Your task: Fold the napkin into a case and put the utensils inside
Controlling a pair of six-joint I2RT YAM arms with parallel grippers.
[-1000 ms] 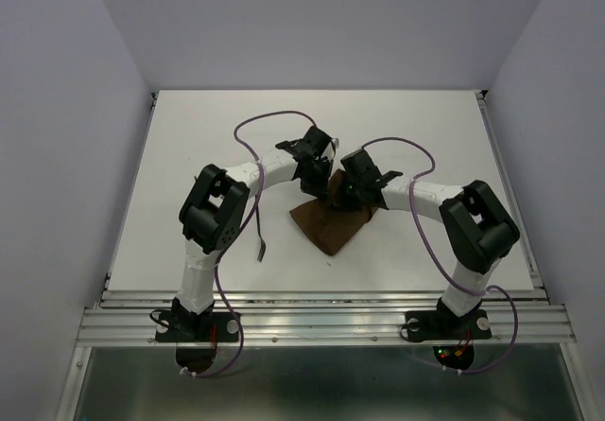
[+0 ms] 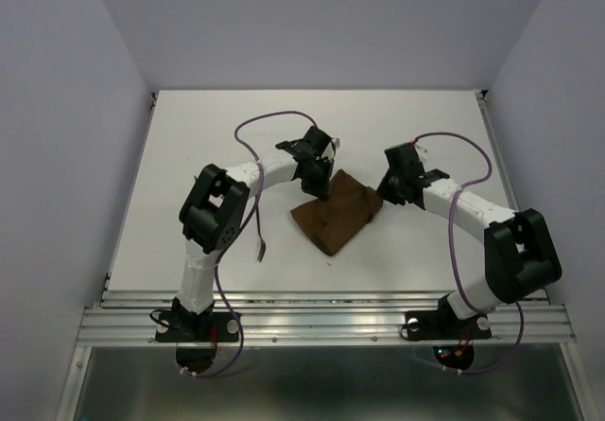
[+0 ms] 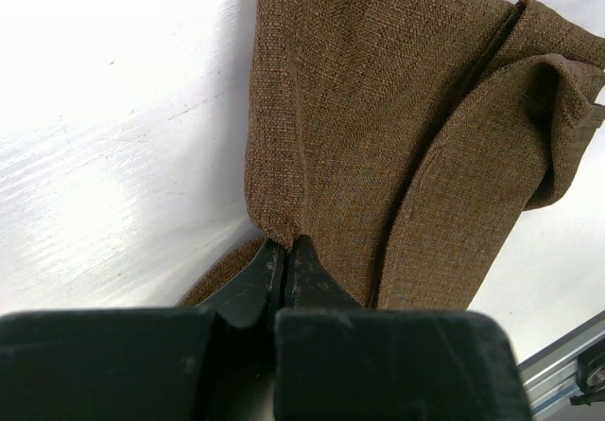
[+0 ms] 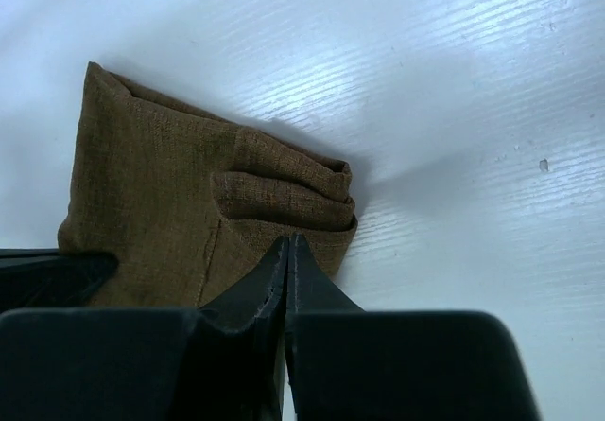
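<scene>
The brown napkin [image 2: 333, 220] lies partly folded at the table's middle, with layered folds at one corner in both wrist views [image 3: 444, 128] [image 4: 151, 175]. My left gripper [image 2: 324, 194] is shut on the napkin's folded edge, the cloth bunched at its fingertips [image 3: 288, 249]. My right gripper [image 2: 388, 199] is shut, hovering at the napkin's right corner over the layered folds [image 4: 284, 199]; nothing shows between its fingers. A thin dark utensil [image 2: 261, 249] lies left of the napkin, partly hidden by the left arm.
The white table [image 2: 198, 118] is clear at the back and at the front right. The metal front rail [image 2: 312, 312] runs below both arm bases.
My right gripper has moved rightward from over the napkin's middle to its right corner. The left gripper has stayed in place on the napkin.
</scene>
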